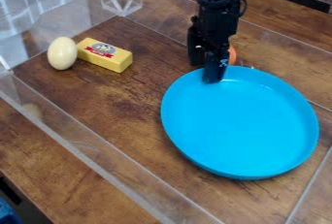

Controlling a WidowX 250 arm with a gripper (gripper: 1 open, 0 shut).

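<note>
The black gripper (211, 61) hangs from the top centre, low over the wooden surface at the upper rim of a large blue plate (239, 121). Behind it, partly hidden, is an orange object (228, 53). The gripper is dark and blurred, so its fingers and anything between them are hard to make out.
A yellow box (105, 55) with a label lies at the upper left, beside a white egg-shaped object (64, 53). Clear walls border the wooden surface (97, 112) on the left. The middle left and upper right are free.
</note>
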